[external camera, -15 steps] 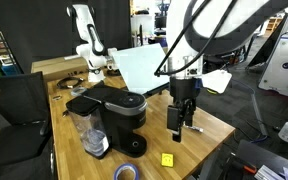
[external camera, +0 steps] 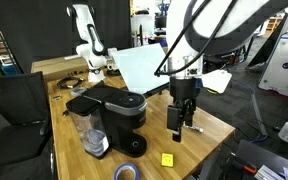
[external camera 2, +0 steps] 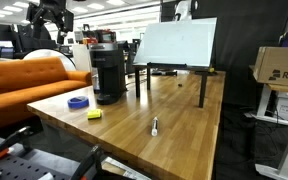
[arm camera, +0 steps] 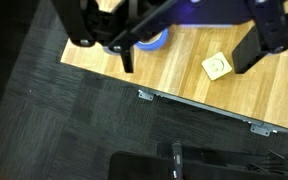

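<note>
My gripper (external camera: 181,122) hangs in the air above the front of the wooden table, its two fingers apart with nothing held. In the wrist view, the gripper has a wide gap between its fingers. A small yellow block (arm camera: 217,66) lies on the table below, showing between the fingers near the right one. Near the left finger is a blue ring (arm camera: 154,40), partly hidden by the gripper. Seen from the second exterior side, the yellow block (external camera 2: 94,114) and the blue ring (external camera 2: 78,102) rest close together by the table's edge, apart from each other.
A black coffee machine (external camera: 122,115) with a clear tank (external camera: 87,130) stands behind the ring. A pale, thin tool (external camera 2: 155,127) lies on the table. A white board (external camera 2: 177,43) rises farther back. Bare tabletop (external camera 2: 187,112) stretches around the tool.
</note>
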